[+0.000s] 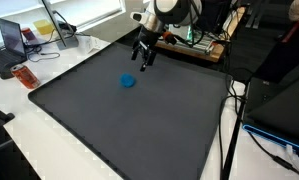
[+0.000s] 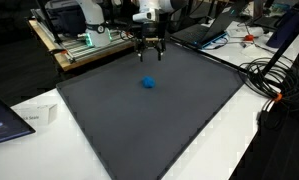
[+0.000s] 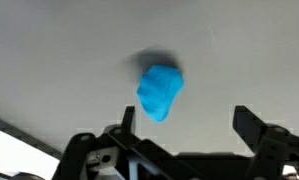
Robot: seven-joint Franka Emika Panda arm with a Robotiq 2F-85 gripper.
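Note:
A small bright blue object (image 3: 160, 92), apparently soft with an uneven outline, lies alone on the dark grey table. Exterior view 2 also shows this blue object (image 2: 148, 82) on bare surface. My gripper (image 1: 141, 58) is raised above the table towards its far end, apart from the object. Its fingers are spread, with nothing held between them. In the wrist view the blue object appears ahead of the open gripper, nearer the left finger.
Broad clear space surrounds the blue object on the table (image 1: 139, 120). An orange-red can (image 1: 25, 77) and a laptop (image 1: 15, 38) stand off the left edge. Black cables (image 2: 274, 78) lie beyond the table's edge in exterior view 2.

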